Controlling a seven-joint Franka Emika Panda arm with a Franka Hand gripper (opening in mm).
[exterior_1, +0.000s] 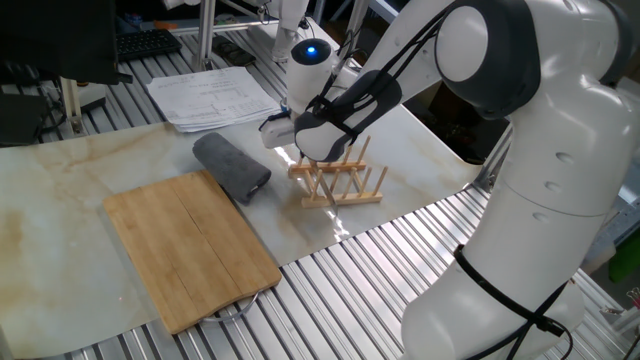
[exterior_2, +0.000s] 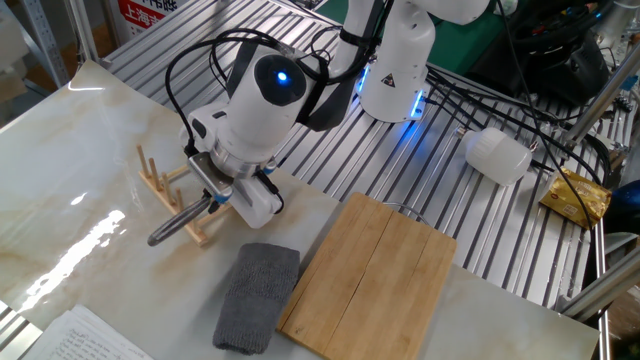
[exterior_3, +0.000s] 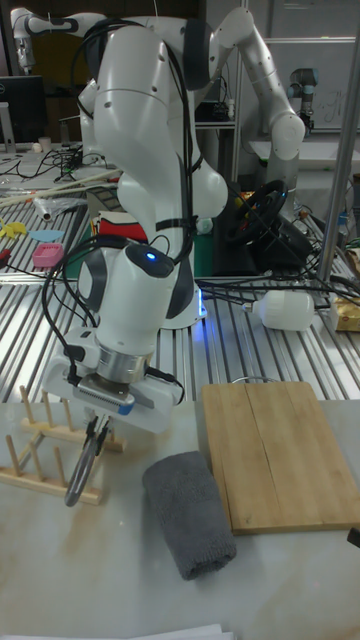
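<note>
My gripper (exterior_3: 101, 423) points down over the wooden peg rack (exterior_3: 48, 485), its fingers close together near the middle of the hand. Between them is the upper edge of a thin grey plate-like disc (exterior_3: 81, 471), seen nearly edge-on. In exterior view 2 the same disc (exterior_2: 180, 222) slants across the rack (exterior_2: 190, 225), among its pegs; whether its lower edge rests on the rack is unclear. Exterior view 1 shows the rack (exterior_1: 342, 200) below the arm, which hides the fingertips and most of the disc.
A rolled grey towel (exterior_2: 257, 298) lies between the rack and a wooden cutting board (exterior_2: 370, 280). Papers (exterior_1: 213, 98) lie at the table's far side in exterior view 1. The marble-patterned sheet (exterior_2: 60, 170) is bare beyond the rack in exterior view 2.
</note>
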